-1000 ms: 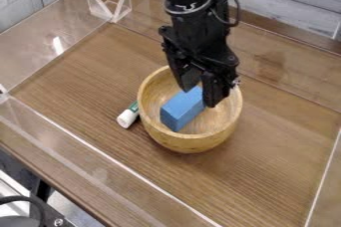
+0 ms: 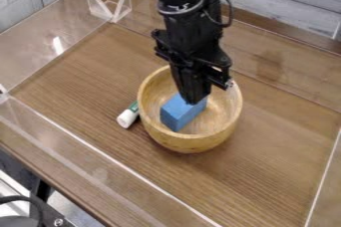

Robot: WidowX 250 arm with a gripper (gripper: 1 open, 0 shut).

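Observation:
My gripper reaches down from the top of the view into a round wooden bowl, its tips just over a blue block lying inside. It looks shut; whether it touches the block is hard to tell. A small white tube with a green end lies on the table just left of the bowl.
The wooden table is otherwise clear to the right and front of the bowl and at the left. Clear plastic edging runs along its sides, and a black cable is at the lower left.
The gripper has shifted slightly left and come nearer the blue block's upper part. The bowl, block and tube look unmoved.

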